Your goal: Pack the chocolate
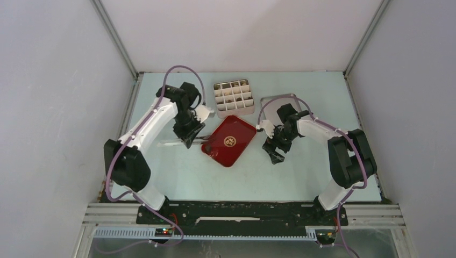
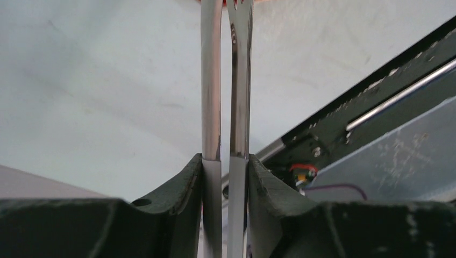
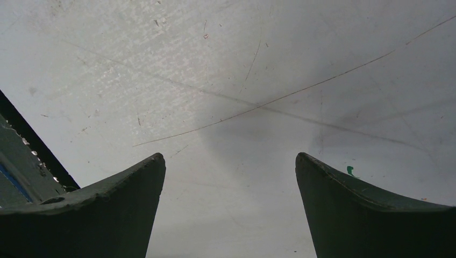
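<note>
A red tray [image 1: 242, 134] with a gold emblem lies mid-table. Behind it stands a pale compartment box [image 1: 233, 110], with small dark pieces in some cells, too small to identify. My left gripper [image 1: 193, 138] is shut on metal tongs [image 2: 212, 107], whose tips reach over the tray's left part; whether anything is between the tips cannot be seen. My right gripper is open over bare table to the right of the red tray, nothing between its fingers.
A grey tray [image 1: 268, 107] lies behind the right arm. The front of the table [image 1: 242, 185] is clear. Walls bound the sides and back.
</note>
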